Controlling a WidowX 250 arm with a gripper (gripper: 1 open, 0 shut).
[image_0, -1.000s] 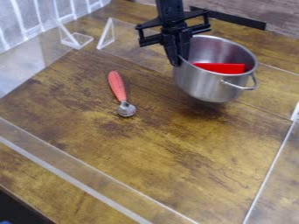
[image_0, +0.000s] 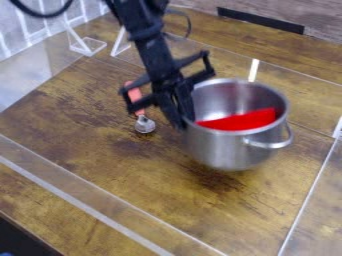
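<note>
My black gripper (image_0: 174, 108) reaches from the upper left to the left rim of a steel pot (image_0: 234, 145), its fingers at the rim; whether they close on it is hard to tell. A red object (image_0: 249, 118) is inside the pot. A utensil with a red handle and a metal head (image_0: 144, 124) lies on the wooden table just left of the gripper, partly hidden behind it.
The wooden table (image_0: 100, 190) is clear at the front and left. Two clear plastic brackets stand at the back left, and a dark edge runs along the back right.
My gripper and the pot have moved toward the front of the table, down in the view, with the red object still inside. The gripper now hides part of the red-handled utensil.
</note>
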